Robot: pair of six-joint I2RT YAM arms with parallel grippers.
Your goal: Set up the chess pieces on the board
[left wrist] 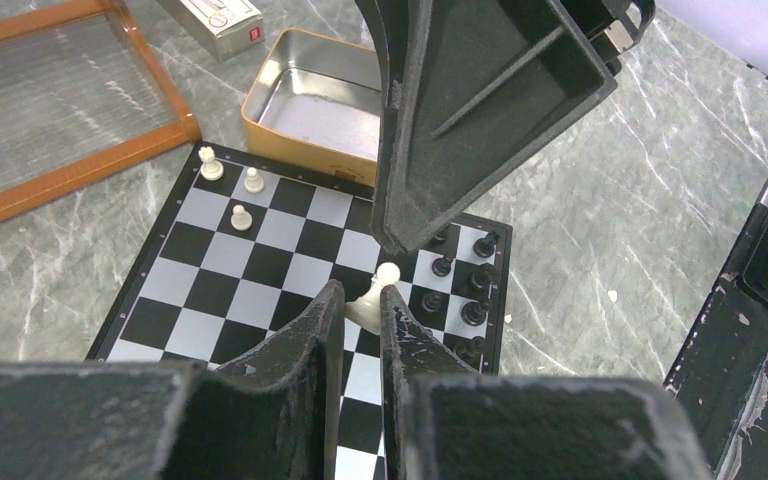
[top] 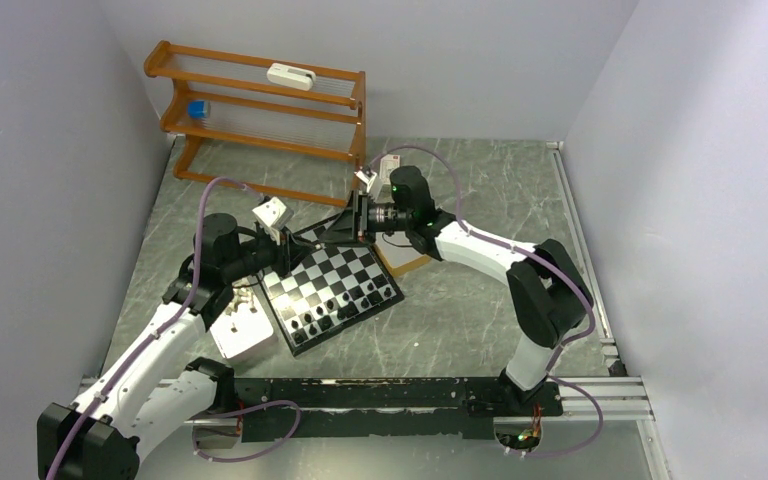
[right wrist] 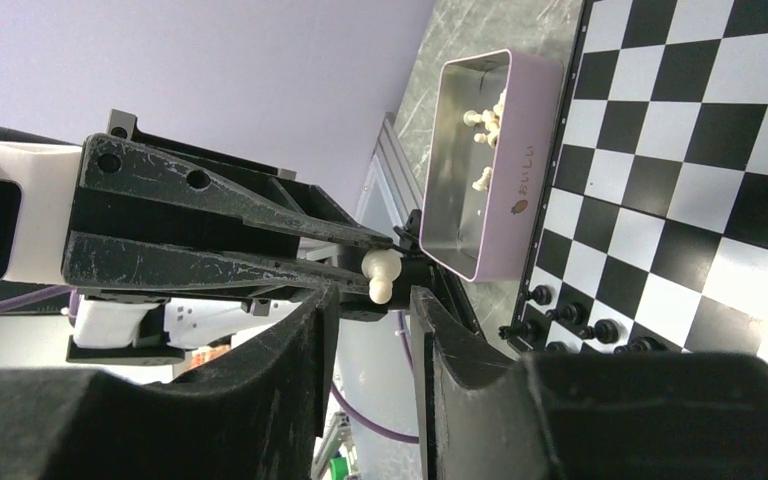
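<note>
The two grippers meet above the chessboard [top: 322,284]. My left gripper is shut on a white chess piece, also visible in the right wrist view [right wrist: 381,268] between the left fingertips. My right gripper stands part open just short of that piece, nothing clearly between its fingers. A few white pieces [left wrist: 241,218] stand at the board's far corner; several black pieces [left wrist: 474,313] stand along the opposite side. More white pieces [right wrist: 489,126] lie in the pink tin [right wrist: 507,220].
A wooden rack [top: 250,95] stands at the back. A gold-rimmed tin [left wrist: 312,130] and a small box [left wrist: 219,20] sit beyond the board. The table on the right is clear.
</note>
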